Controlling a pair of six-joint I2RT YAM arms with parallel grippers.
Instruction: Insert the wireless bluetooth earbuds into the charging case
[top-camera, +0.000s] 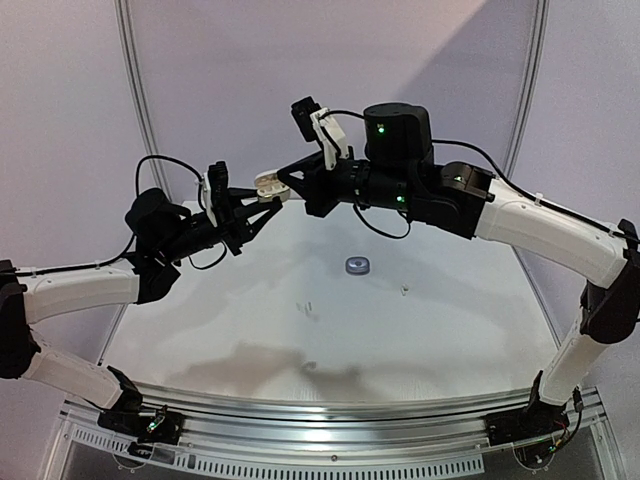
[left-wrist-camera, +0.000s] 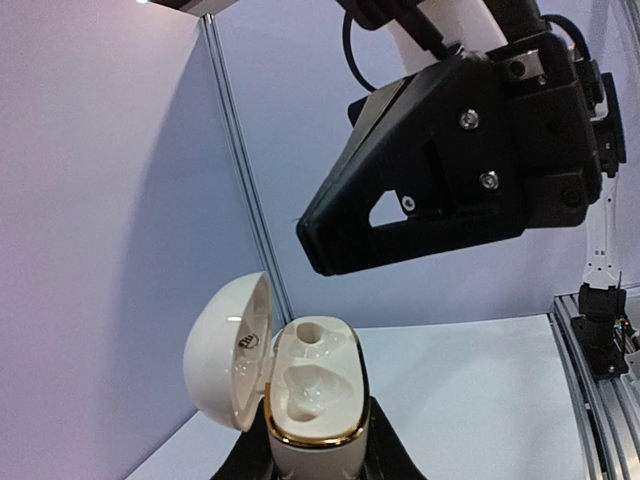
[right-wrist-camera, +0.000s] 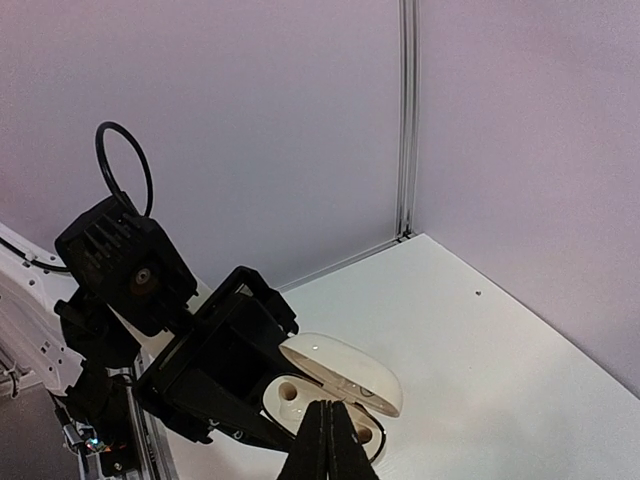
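Note:
The white charging case (left-wrist-camera: 318, 385) is lid up, its two earbud wells empty. My left gripper (top-camera: 268, 198) is shut on it, holding it above the far part of the table. Just to the right of the case and close over it is my right gripper. Its fingers (left-wrist-camera: 330, 225) are together, with nothing between them. One white earbud (top-camera: 404, 290) lies on the table to the right. Left of the table's middle, a faint blurred pale streak (top-camera: 306, 308) shows; it may be the other earbud.
A small blue-grey round object (top-camera: 357, 265) sits near the table's middle. Most of the white table (top-camera: 440, 340) is bare. The two arms face each other closely, with the case between them.

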